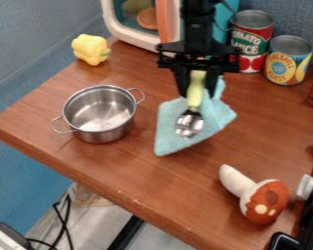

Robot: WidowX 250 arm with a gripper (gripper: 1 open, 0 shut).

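My black gripper (196, 80) is above the middle of the table, shut on a yellow-handled spoon (194, 107) that hangs head down. A light blue cloth (174, 139) is below and behind the spoon, its upper part rising toward the fingers; whether they also grip it is unclear. A steel pot (101, 115) stands to the left of the cloth.
A yellow toy pepper (91, 48) sits at the back left. A sauce can (249, 31) and another can (288, 59) stand at the back right. A toy mushroom (256, 195) lies at the front right. The front middle of the table (146, 181) is bare.
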